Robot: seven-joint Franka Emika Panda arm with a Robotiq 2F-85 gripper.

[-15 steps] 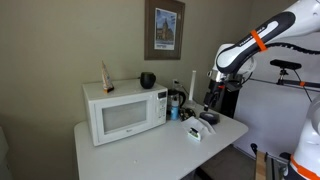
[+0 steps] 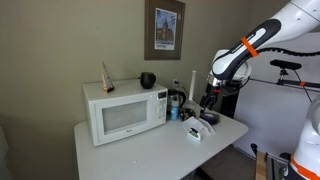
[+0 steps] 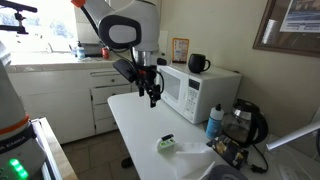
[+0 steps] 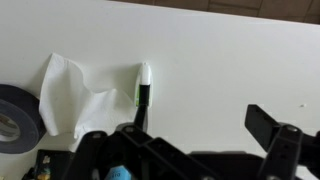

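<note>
My gripper is open, its dark fingers set wide apart with bare white table between them in the wrist view. In exterior view 1 the gripper (image 2: 208, 100) hangs above the table's right end; in exterior view 2 it (image 3: 153, 96) is over the white surface. A small white-and-green object (image 4: 145, 76) lies near the left finger in the wrist view, partly covered by dark parts. The same object (image 3: 165, 143) lies on the table in exterior view 2, apart from the gripper. Beside it is a crumpled white cloth or paper (image 4: 85, 100).
A white microwave (image 2: 125, 112) with a black mug (image 2: 148, 80) on top stands at the back. A blue bottle (image 3: 215, 122) and dark kettle (image 3: 245, 122) stand beside it. A round dark object (image 4: 15, 118) lies past the cloth. The table's front (image 2: 140, 158) is clear.
The arm has shifted slightly toward the left in exterior view 1. The objects on the table look unmoved.
</note>
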